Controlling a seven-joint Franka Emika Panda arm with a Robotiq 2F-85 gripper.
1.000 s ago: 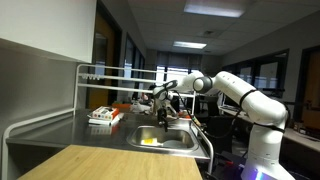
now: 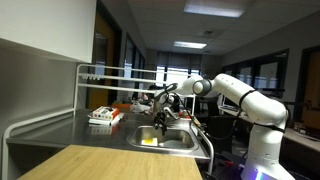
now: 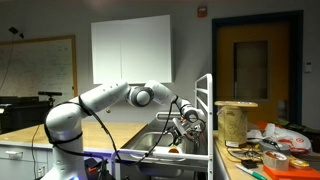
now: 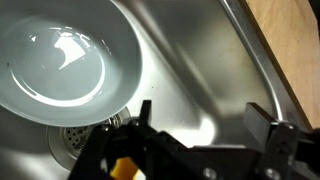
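Below my wrist, in the wrist view, a pale grey bowl (image 4: 68,62) lies in the metal sink (image 4: 188,75), partly over the round drain (image 4: 62,143). Something yellow-orange (image 4: 124,168) shows at the bottom edge, mostly hidden by my gripper. My gripper is open, its dark fingers wide apart with nothing between them. It is to the bowl's lower right in that view. In exterior view 1 the gripper hangs over the sink (image 2: 178,150), and a yellow item (image 2: 149,141) is seen at the sink's left part.
A wooden counter (image 2: 115,162) lies in front of the sink. A white rack (image 2: 104,116) stands on the left of the steel surface. In exterior view 2, a tall tan container (image 3: 232,124) and several packages crowd the right side.
Compared with one second ago, the arm's far end has shifted slightly and the gripper looks a little lower over the sink. Little differs from a second ago.
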